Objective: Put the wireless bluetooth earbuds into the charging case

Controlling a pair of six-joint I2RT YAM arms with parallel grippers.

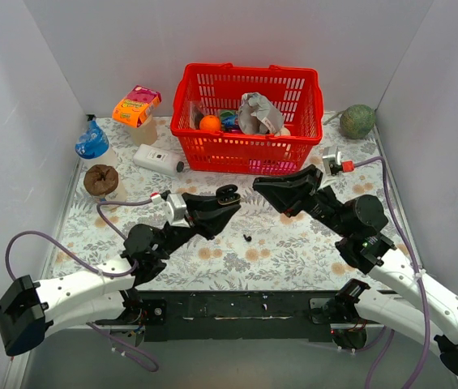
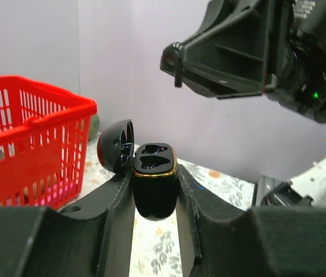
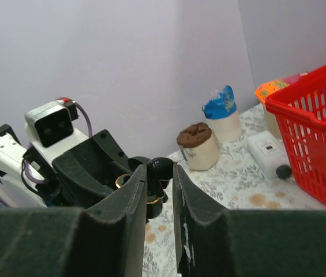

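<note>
The black charging case (image 2: pixel 156 184), with a gold rim and its lid (image 2: pixel 116 146) raised, is held in my left gripper (image 1: pixel 227 201), shut on its body. Two dark slots show in its top. Across from it, my right gripper (image 1: pixel 258 186) is shut on a small black earbud (image 3: pixel 160 168). That earbud's stem (image 2: pixel 178 75) points down from the fingertips in the left wrist view, above and apart from the case. A second small black earbud (image 1: pixel 247 237) lies on the patterned table between the arms.
A red basket (image 1: pixel 245 150) with mixed items stands at the back. At the left are a white bottle (image 1: pixel 157 160), a brown-topped cup (image 1: pixel 104 185) and a blue-wrapped container (image 1: pixel 93 143). A dark oval object (image 2: pixel 70 209) lies on the table. The table's front right is clear.
</note>
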